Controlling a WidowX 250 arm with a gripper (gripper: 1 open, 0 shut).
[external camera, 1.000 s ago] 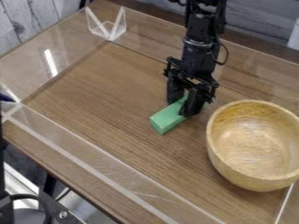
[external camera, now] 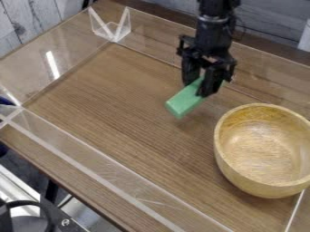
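Observation:
The black robot arm reaches down from the top centre, and its gripper (external camera: 198, 72) is shut on a green object (external camera: 187, 100), a flat rectangular piece held tilted above the wooden table (external camera: 91, 136). The fingertips are partly hidden behind or around the object's upper end. A large round tan bowl (external camera: 260, 154) sits at the right, below and to the right of the green object, apart from it.
A clear plastic corner piece (external camera: 111, 24) lies at the back left. A black cable or fixture (external camera: 24, 217) is at the bottom left. The middle and left of the table are bare.
The gripper and the green object have moved back toward the top of the view, away from the front of the table. The bowl has not moved.

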